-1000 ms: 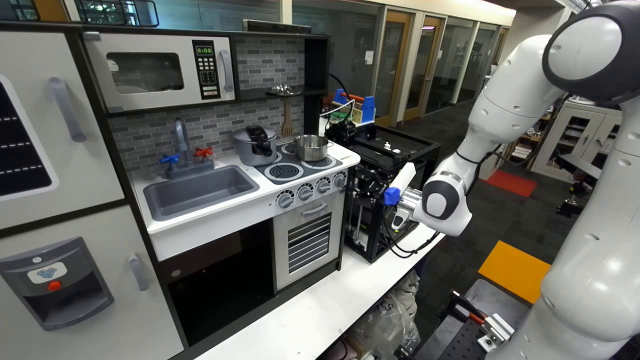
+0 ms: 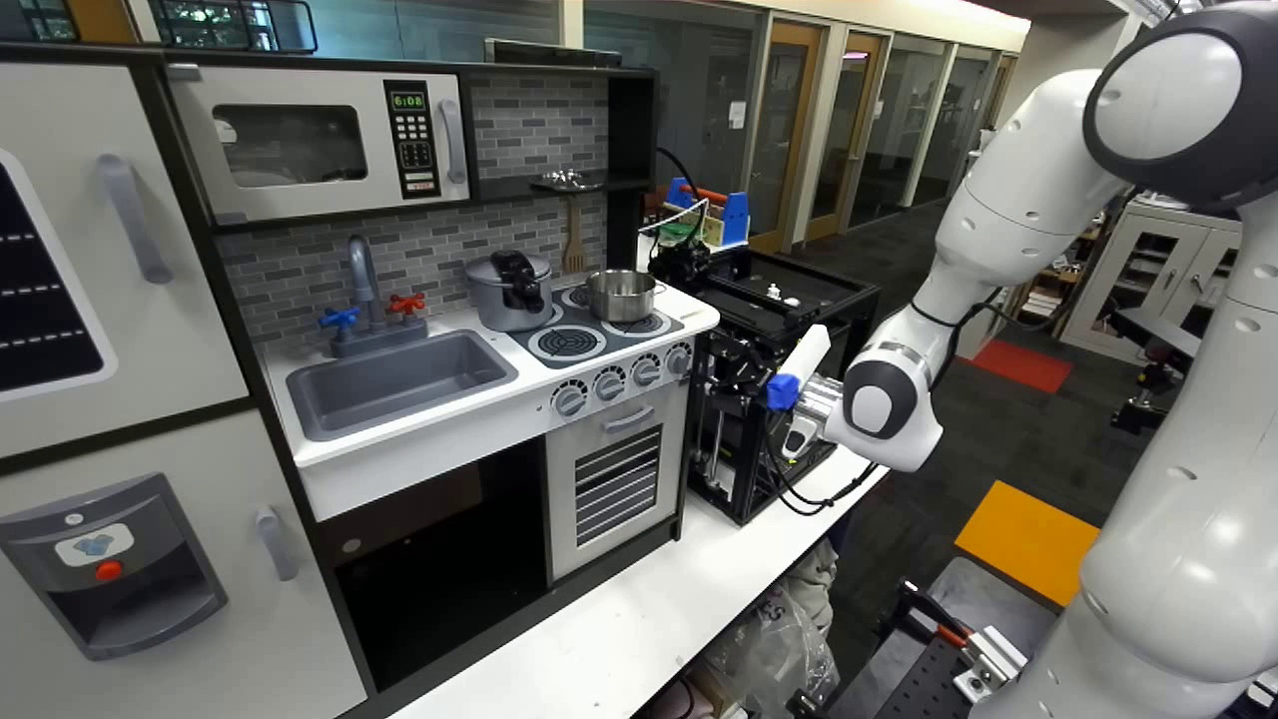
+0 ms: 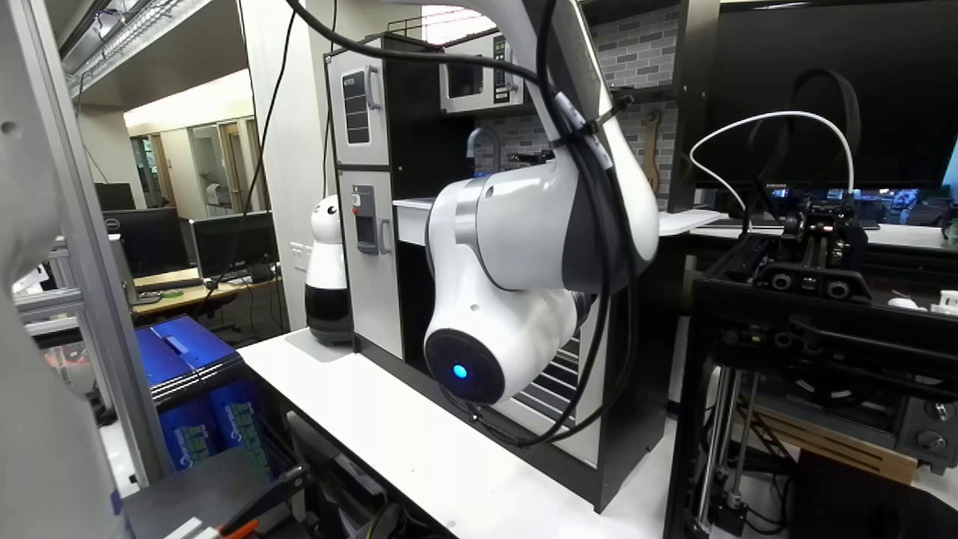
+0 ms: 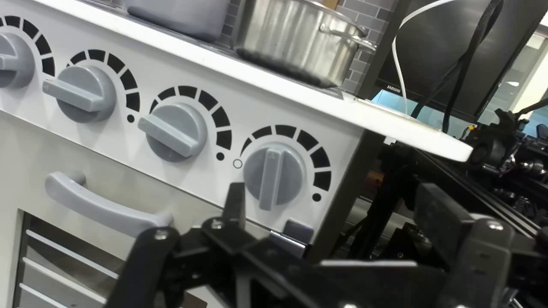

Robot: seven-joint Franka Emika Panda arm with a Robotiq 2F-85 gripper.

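Observation:
My gripper stands open in the wrist view, its two black fingers (image 4: 235, 205) wide apart with nothing between them. Beyond the left finger is the rightmost grey stove knob (image 4: 273, 176), its ridge nearly upright in the picture. The neighbouring knobs (image 4: 174, 131) have ridges slanting down to the right. Left of the gripper is the grey oven door handle (image 4: 102, 206). Exterior view 1 has the arm's wrist (image 2: 884, 401) to the right of the toy stove, where the fingers are lost against dark equipment. The arm hides the gripper in exterior view 2.
A steel pot (image 2: 623, 295) and a grey lidded pot (image 2: 510, 292) sit on the stovetop. The black frame of a machine (image 2: 749, 395) stands close beside the stove's right side. White table surface (image 2: 599, 653) is clear in front of the oven.

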